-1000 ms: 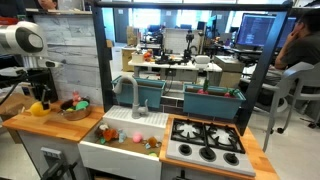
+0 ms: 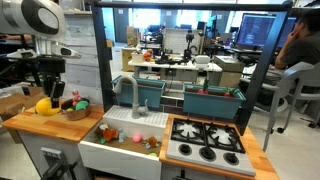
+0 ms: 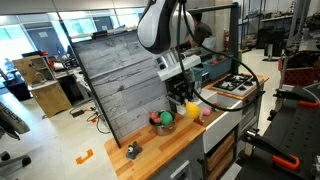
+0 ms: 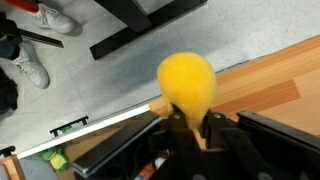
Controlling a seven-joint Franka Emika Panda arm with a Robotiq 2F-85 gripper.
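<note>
My gripper is shut on a rounded yellow object [image 4: 187, 82], which sticks out past the fingers in the wrist view. In exterior view 1 the yellow object [image 2: 44, 106] is at the left end of the wooden counter [image 2: 47, 126], left of a brown bowl [image 2: 76, 115]. From the other side, exterior view 2 shows the yellow object [image 3: 191, 112] beside the bowl [image 3: 164, 129], which holds red and green pieces. Whether the yellow object touches the counter, I cannot tell.
The sink [image 2: 118, 156] with several colourful items lies right of the bowl, its faucet [image 2: 131, 90] standing behind. Farther right is a stove [image 2: 207, 142]. A small dark item [image 3: 133, 150] rests on the bare counter in exterior view 2.
The yellow object has shifted slightly right in exterior view 1, nearer the bowl. The arm moved with it.
</note>
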